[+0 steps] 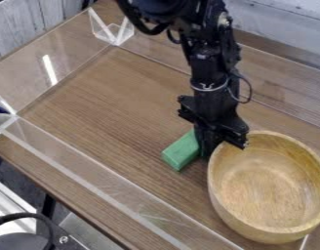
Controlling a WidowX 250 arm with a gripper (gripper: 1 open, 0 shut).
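The black gripper (213,137) hangs low over the table, its lower end between a green block and a wooden bowl. The green block (182,148) lies on the table, partly behind the gripper's fingers. The large light wooden bowl (267,190) is at the lower right, its far-left rim next to the fingers. The fingertips are hard to make out, and I cannot see whether anything is between them.
The wooden table (98,117) is clear to the left and behind. Transparent strips run along its left and near edges. A clear stand is at the back left, and a black cable lies at the lower left corner.
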